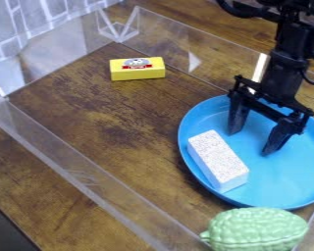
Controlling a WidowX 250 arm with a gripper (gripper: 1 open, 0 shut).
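Note:
A black gripper point(262, 120) is down over the right part of a blue plate point(285, 176), its dark fingers spread low above or on the plate's surface, behind a white speckled block point(218, 160) that lies on the plate. I see nothing clearly between the fingers. A yellow box point(137, 68) with a red-and-white label lies at the back left on the wooden surface.
A green bumpy vegetable-like object point(255, 230) lies at the front right, just below the plate. Clear low walls surround the wooden surface point(94, 118), which is bare on the left. A tile-patterned cloth hangs at the back left.

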